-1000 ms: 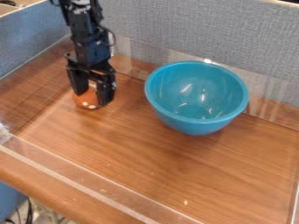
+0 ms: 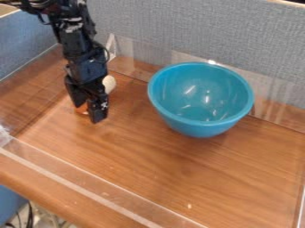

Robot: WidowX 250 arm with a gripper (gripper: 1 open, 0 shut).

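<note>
My black gripper (image 2: 86, 105) hangs low at the left of the wooden surface, open, its fingers pointing down. Behind and partly under it is a small orange object (image 2: 81, 108), mostly hidden by the fingers. A pale, rounded item (image 2: 109, 84) shows just right of the wrist; I cannot tell if it is part of the same object. A large teal bowl (image 2: 201, 100) stands to the right, apart from the gripper.
Grey padded walls (image 2: 202, 31) line the back and left, with a clear strip along the back. The wooden surface (image 2: 179, 183) in front and right of the bowl is clear.
My gripper has moved slightly lower and toward the front, covering more of the orange object and exposing the pale item beside the wrist. The bowl has not moved.
</note>
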